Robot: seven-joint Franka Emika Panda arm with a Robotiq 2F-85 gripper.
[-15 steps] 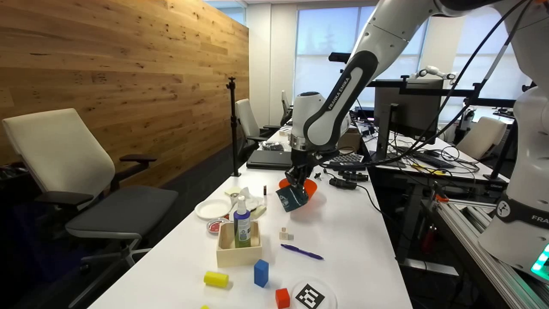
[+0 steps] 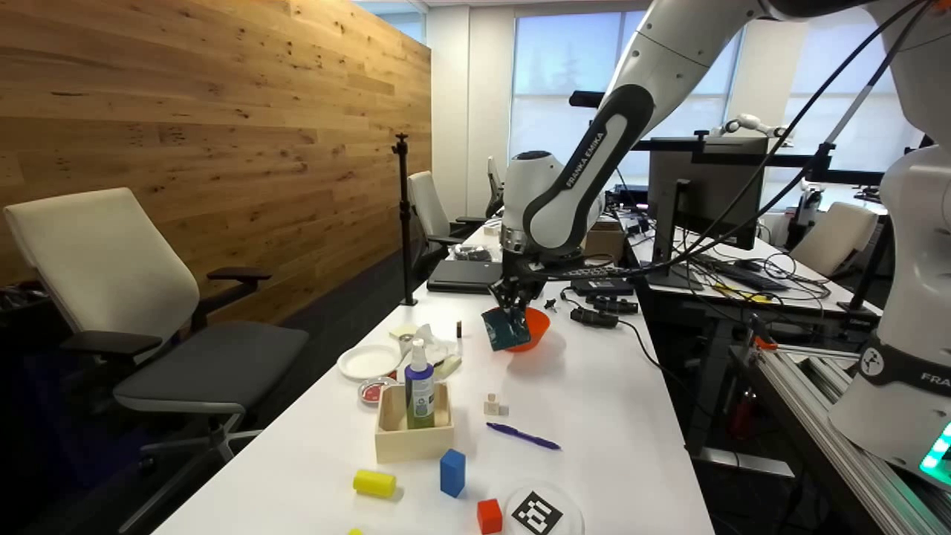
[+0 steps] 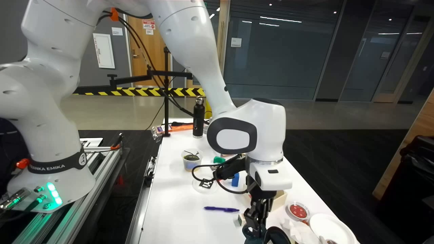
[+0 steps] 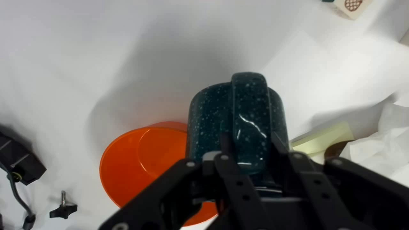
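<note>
A dark teal speckled mug (image 4: 207, 118) is held by its handle (image 4: 251, 122), with my gripper shut on it. In exterior view 1 the mug (image 2: 506, 329) hangs tilted above the table, in front of an orange bowl (image 2: 536, 328) and partly covering it. From the wrist camera the orange bowl (image 4: 142, 161) shows beside and partly behind the mug, and its visible inside looks empty. Exterior view 2 catches only part of the mug (image 3: 278, 236) at its bottom edge. The mug's inside is hidden.
Left of the bowl lie a white plate (image 2: 368, 362) and crumpled tissue (image 2: 435, 343). A wooden box (image 2: 414, 444) holds a spray bottle (image 2: 420, 392). A purple pen (image 2: 523, 436) and blue block (image 2: 452, 472) lie nearer. Black adapters (image 2: 595, 316) sit right of the bowl.
The mug has risen slightly and its tilt has changed a little. My gripper has moved up with it, still holding it; the bowl stays in place.
</note>
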